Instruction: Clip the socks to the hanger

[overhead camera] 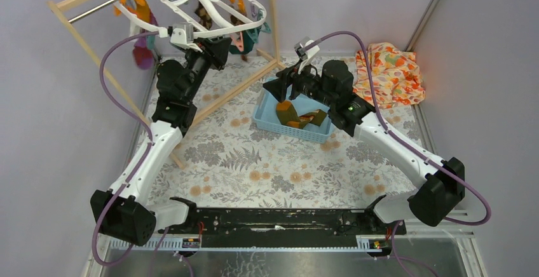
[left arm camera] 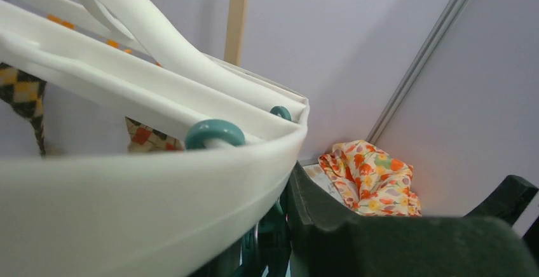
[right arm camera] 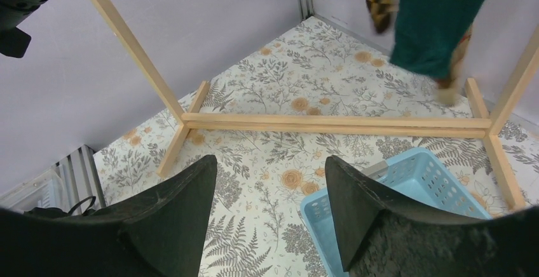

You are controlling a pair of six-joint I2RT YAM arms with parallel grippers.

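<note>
The white round hanger (overhead camera: pixel 255 16) hangs top left, with coloured clips and several socks dangling. My left gripper (overhead camera: pixel 213 45) is up at its near rim; in the left wrist view the rim (left arm camera: pixel 152 207) fills the lower left and a teal clip (left arm camera: pixel 214 131) sits on it, the fingers mostly behind it, shut on what looks like a teal clip. My right gripper (overhead camera: pixel 281 81) stands open over the blue bin (overhead camera: pixel 273 124), nothing between its fingers. In the right wrist view a teal sock (right arm camera: pixel 432 29) hangs above.
Olive-orange socks (overhead camera: pixel 295 118) lie in the bin. A wooden frame (overhead camera: pixel 89 51) carries the hanger, its foot bar crossing the floor. A floral cloth (overhead camera: pixel 388 74) lies at back right. The front of the surface is clear.
</note>
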